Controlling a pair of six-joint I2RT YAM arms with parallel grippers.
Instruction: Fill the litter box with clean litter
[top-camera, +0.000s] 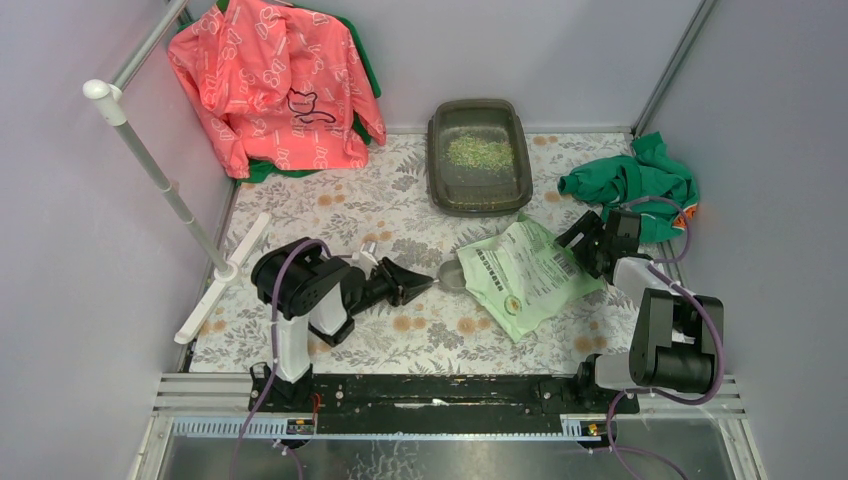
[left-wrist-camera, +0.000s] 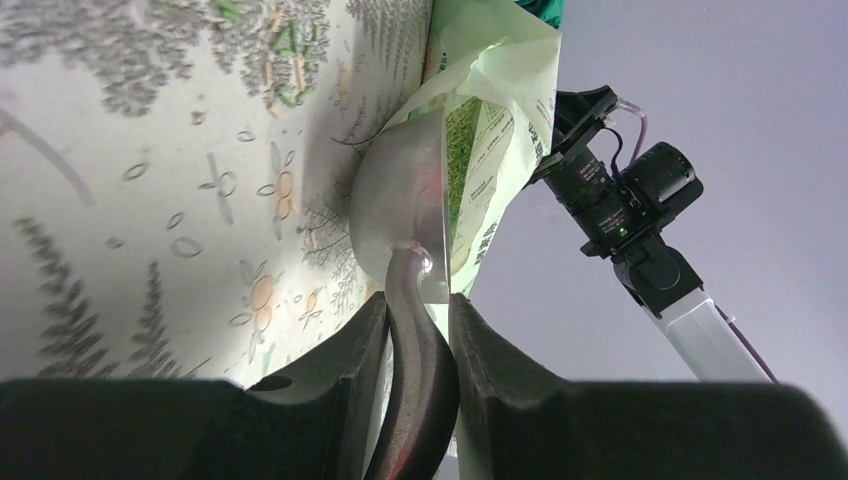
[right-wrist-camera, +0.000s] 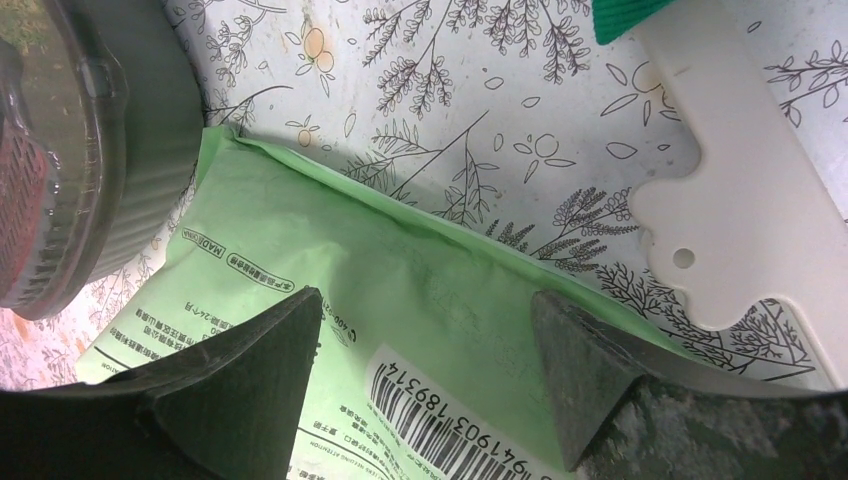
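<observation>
In the top view a dark litter box (top-camera: 440, 180) stands at the back centre with a patch of green litter (top-camera: 480, 153) on its floor. A pale green litter bag (top-camera: 530, 275) lies flat in front of it, its mouth facing left. The left wrist view shows my left gripper shut on the handle (left-wrist-camera: 415, 350) of a metal scoop (left-wrist-camera: 395, 200); the scoop's bowl is at the bag's mouth, where green litter (left-wrist-camera: 460, 140) shows. My right gripper is open over the bag's other end, its fingers (right-wrist-camera: 275, 350) apart above the printed film.
Green cloth (top-camera: 640, 180) lies at the right, beyond the right arm. A white flat piece (right-wrist-camera: 750, 190) is near the bag in the right wrist view. Pink clothing (top-camera: 280, 90) hangs on a white rack (top-camera: 160, 185) at the left. The table's left middle is taken up by the rack's white base and my left arm.
</observation>
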